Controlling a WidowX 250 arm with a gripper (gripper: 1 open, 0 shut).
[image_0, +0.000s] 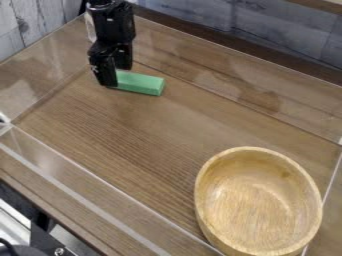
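A black gripper (110, 68) hangs at the upper left, its fingers low over the left end of a green block (139, 83) that lies on the wooden table. The gripper is open; whether its fingertips touch the block is hard to tell.
A large round wooden bowl (258, 202) sits at the lower right. The table (134, 150) is clear in the middle and to the right of the block. Grey walls border the table at the upper left and upper right.
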